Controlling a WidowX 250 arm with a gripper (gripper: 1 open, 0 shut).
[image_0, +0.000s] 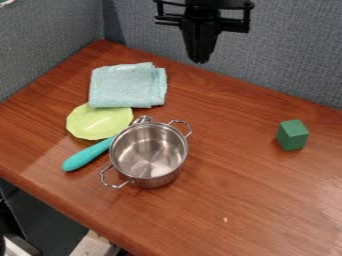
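Observation:
My black gripper (201, 50) hangs in the air at the top centre, above the back of the table; whether its fingers are open or shut is unclear. A steel pot (150, 154) with two wire handles stands near the front left. A teal-handled utensil (83, 157) lies beside it, partly hidden by the pot. A light green plate (96, 121) sits behind them, with a folded pale blue cloth (127, 84) further back. A green block (293, 135) stands at the right.
The wooden table (254, 210) is clear at the front right and back middle. Grey padded walls (40, 45) border the left and back.

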